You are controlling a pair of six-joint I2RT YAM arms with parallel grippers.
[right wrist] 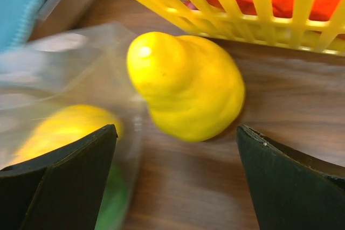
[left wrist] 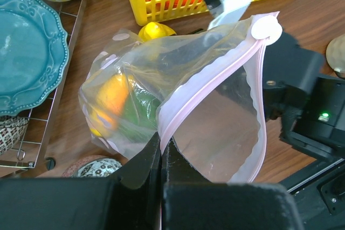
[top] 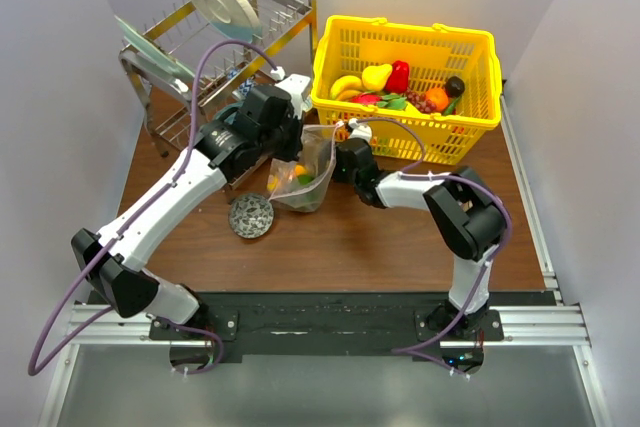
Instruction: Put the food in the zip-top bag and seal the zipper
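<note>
A clear zip top bag (left wrist: 207, 63) hangs from my left gripper, whose fingers are shut on the rim of its mouth. The bag's mouth gapes toward the right. Inside it lie an orange-yellow food piece (left wrist: 112, 96) and a green one (left wrist: 141, 111). Outside the bag, on the table by the basket, rests a yellow pear-shaped food (right wrist: 186, 84). My right gripper stands open just short of it, the pear showing beyond the gap between its fingers. In the top view the right gripper (top: 342, 162) is close against the bag's right side.
The yellow basket (top: 345, 62) with several fruits and vegetables stands behind the right arm. A dish rack (top: 185, 32) with plates is at the back left. A patterned bowl (top: 251, 215) sits left of the bag. The table front is clear.
</note>
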